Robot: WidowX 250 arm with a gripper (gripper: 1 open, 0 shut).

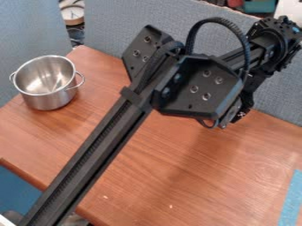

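Note:
A steel pot (pixel 46 88) with two side handles stands on the wooden table (pixel 154 177) at the left, near its back left part. The black arm crosses the view diagonally from the bottom left to the upper right. Its gripper (pixel 238 113) is at the back right, far from the pot and mostly hidden behind the arm's plates and cables, so its fingers cannot be made out.
Grey padded panels (pixel 130 26) border the table at the back and left. The lower middle and right of the wooden top are clear. A strip of blue (pixel 290 199) lies at the right edge.

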